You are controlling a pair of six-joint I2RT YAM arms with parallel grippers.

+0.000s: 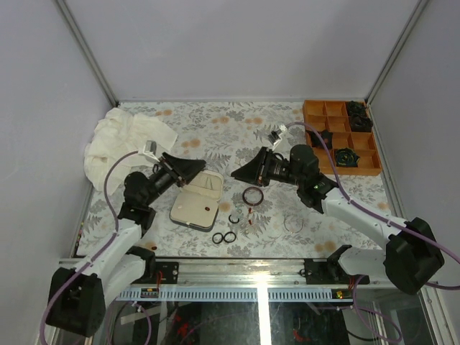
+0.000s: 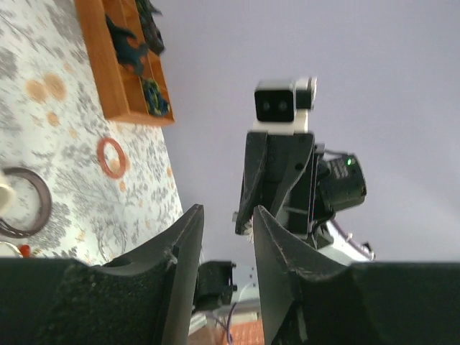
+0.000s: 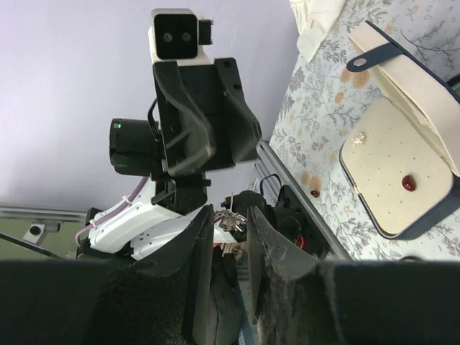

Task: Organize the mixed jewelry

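Note:
My right gripper is shut on a small sparkling earring (image 3: 230,221), held at its fingertips above the table. My left gripper (image 1: 204,165) hangs to the left of it, fingers apart and nothing visible between them. Below stands the cream jewelry box (image 1: 194,210), its lid open. In the right wrist view a gold-white earring (image 3: 359,138) and a dark red piece (image 3: 408,182) lie in it. On the cloth to the right are a dark bracelet (image 2: 47,208), a red piece (image 1: 249,213), black rings (image 1: 218,238) and a thin clear bangle (image 1: 293,231).
An orange compartment tray (image 1: 313,108) with dark items in several cells stands at the back right. White crumpled cloth (image 1: 118,147) covers the back left. A small brown bead (image 3: 315,193) lies near the front left edge. The back middle of the table is clear.

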